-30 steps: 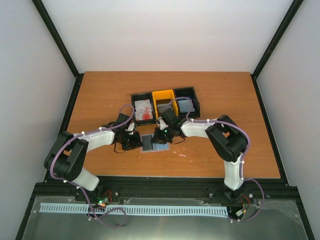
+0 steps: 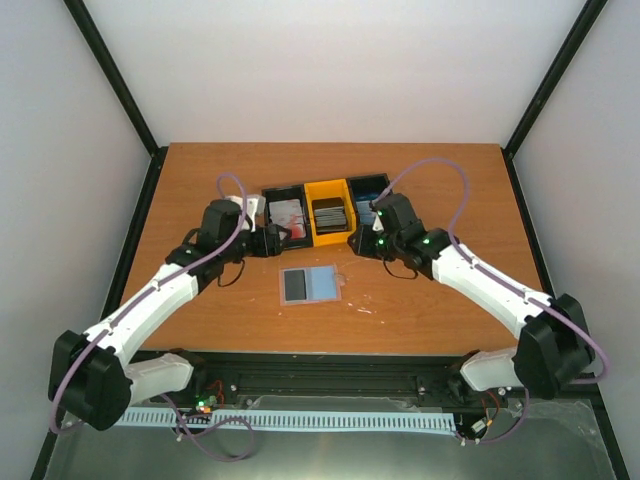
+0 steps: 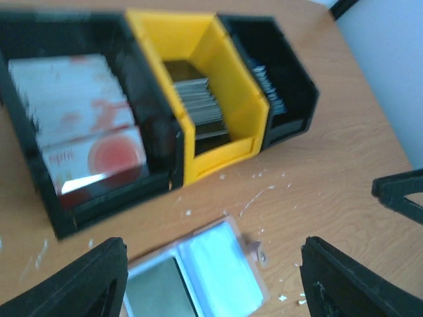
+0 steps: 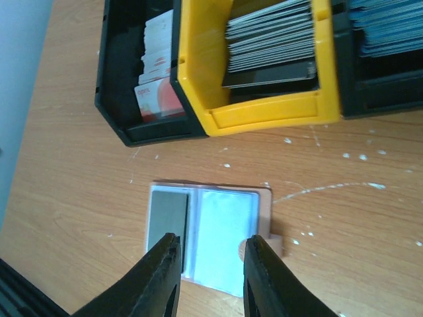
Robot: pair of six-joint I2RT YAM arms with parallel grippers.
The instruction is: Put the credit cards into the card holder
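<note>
The card holder [image 2: 322, 286] lies flat and open on the table in front of the bins. One side holds a dark grey card [image 4: 168, 214]; the other side [image 4: 228, 234] shows light blue. White and red cards [image 2: 287, 217] fill the left black bin, dark cards [image 4: 271, 39] stand in the yellow bin, and blue cards [image 4: 390, 26] sit in the right black bin. My left gripper [image 2: 288, 239] is open with nothing between its fingers, above the table near the left bin. My right gripper is part open and empty, raised by the yellow bin's front corner.
The yellow bin [image 4: 277, 113] stands between the left black bin [image 3: 122, 198] and the right black bin [image 3: 284, 129]. Small white flecks [image 4: 363, 157] are scattered on the wood to the holder's right. Bare table [image 2: 430, 310] surrounds the holder.
Both arms have drawn away from the card holder, up the view and outward, the right one moving farther to the right. The holder has stayed in place and is now uncovered.
</note>
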